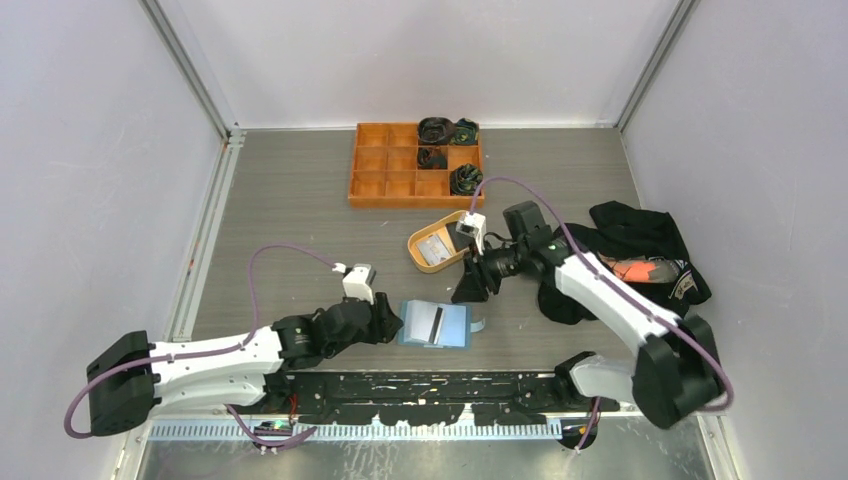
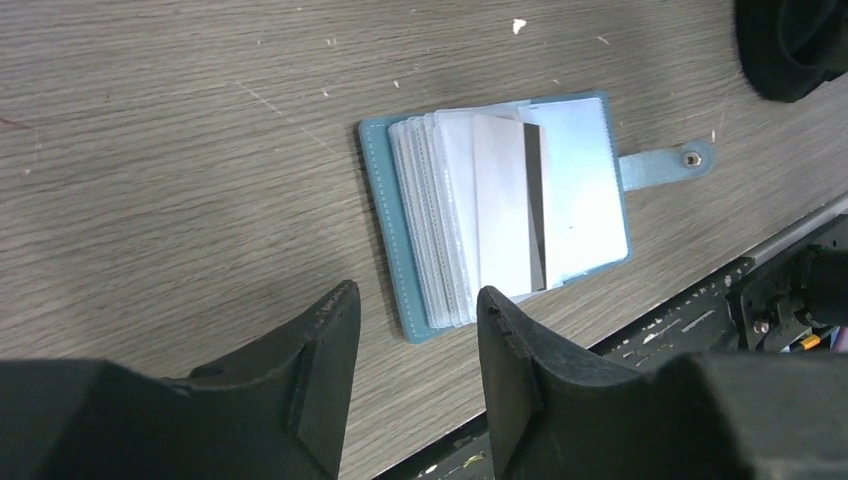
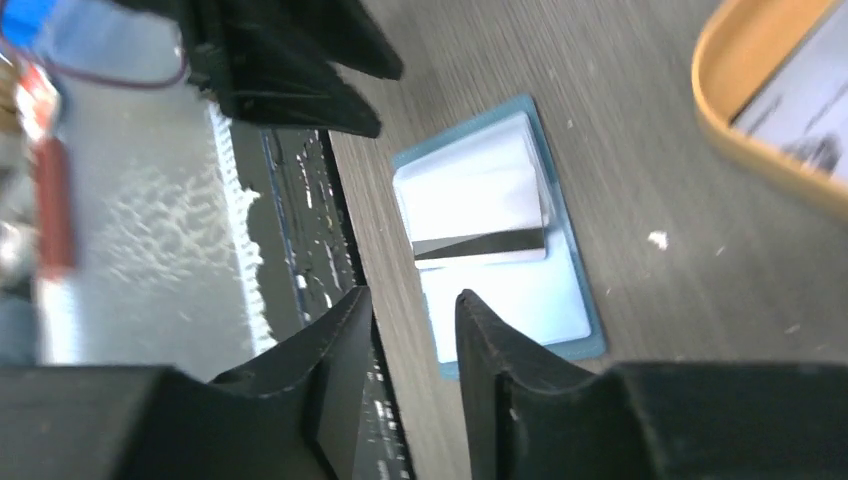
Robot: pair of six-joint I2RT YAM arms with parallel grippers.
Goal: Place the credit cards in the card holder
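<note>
The blue card holder (image 2: 391, 225) lies opened flat near the table's front edge, its clear sleeves (image 2: 428, 215) fanned to one side and its snap strap (image 2: 665, 166) stretched out. On its pages rests a white card (image 2: 503, 200) with a black stripe; how far it sits inside a sleeve I cannot tell. My left gripper is open, empty between its fingers, at the holder's left in the top view. Beyond the holder's right back corner is my right gripper, likewise open and empty. A yellow basket (image 1: 418, 258) behind holds a pale card (image 1: 436, 248) and something dark.
An orange compartment tray (image 1: 370, 200) with dark rolled items stands at the back. Black cloth (image 1: 640, 225) is heaped on the right. The table's left side is bare.
</note>
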